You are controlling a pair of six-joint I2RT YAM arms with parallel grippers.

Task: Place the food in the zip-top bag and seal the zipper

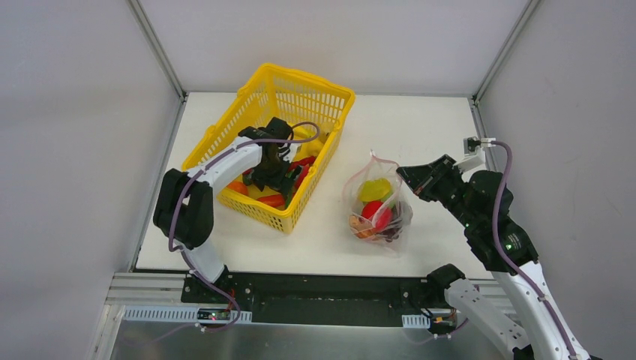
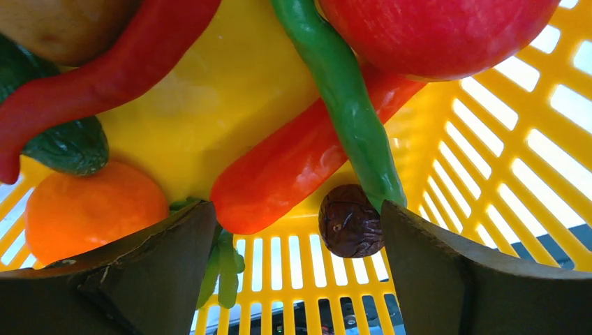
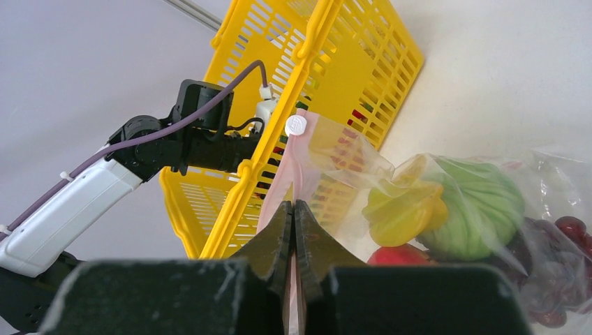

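Down inside the yellow basket (image 1: 336, 112), my left gripper is open over a dried brown fruit (image 2: 349, 225), a green chili (image 2: 335, 91) and a red-orange pepper (image 2: 272, 174). An orange (image 2: 94, 213), red chili (image 2: 119, 77) and cucumber (image 2: 66, 146) lie nearby. The zip bag (image 1: 386, 232) on the table holds a yellow item (image 3: 405, 209), a red item and dark fruits (image 3: 551, 314). My right gripper is shut on the bag's pink zipper edge at its top.
The basket fills the left of the white table. Free table surface lies behind and right of the bag. Side walls bound the space.
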